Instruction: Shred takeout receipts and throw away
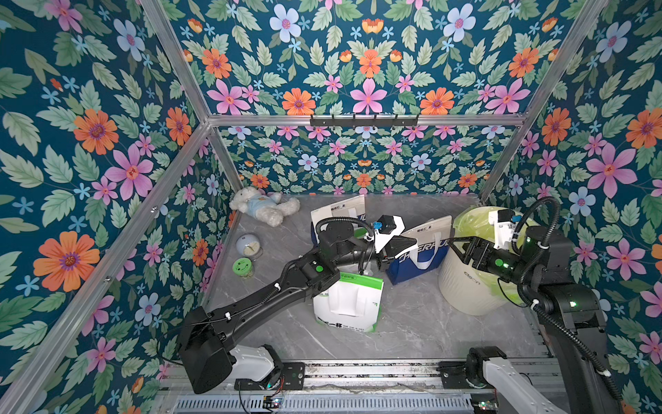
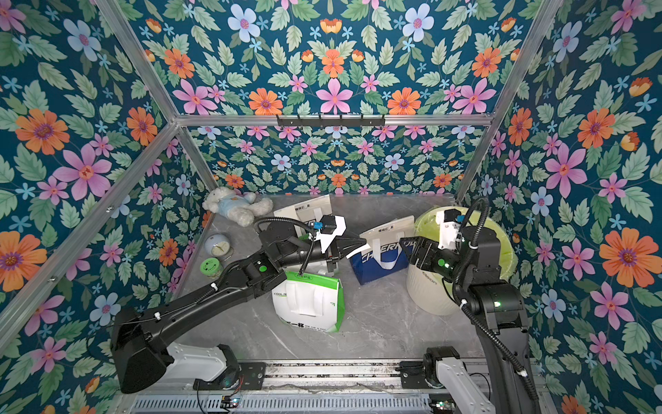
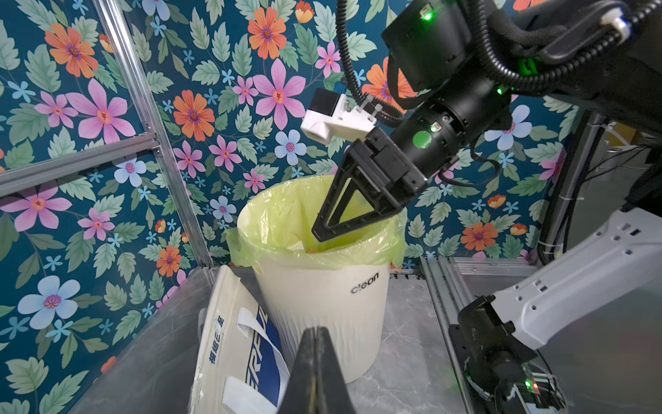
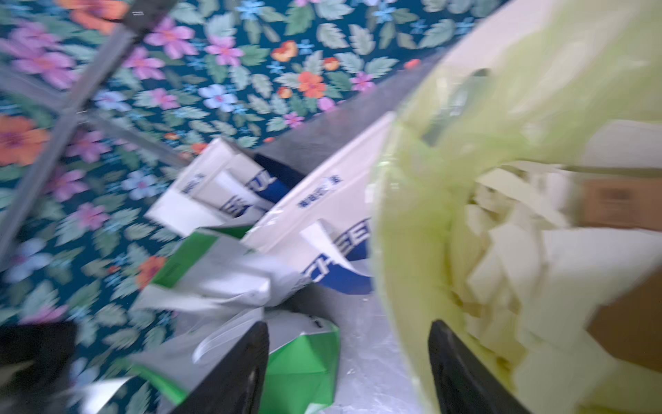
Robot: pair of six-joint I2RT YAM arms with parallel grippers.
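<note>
A cream bin with a yellow-green liner stands at the right; in the blurred right wrist view it holds paper strips (image 4: 517, 248) and brown pieces. Blue-and-cream bags (image 1: 420, 255) stand left of it, and a white-green bag (image 1: 344, 310) sits in the front middle. My right gripper hangs over the bin's left rim, part open, nothing seen between its fingers. My left gripper is shut above the middle bags, with nothing visible between its fingers. No separate receipt is clearly visible.
A plush bear (image 1: 269, 207), a grey round object (image 1: 247, 245) and a green-lidded jar (image 1: 242, 267) are at the left. The counter (image 1: 248, 310) is clear at the front left. The right arm's body fills the right edge.
</note>
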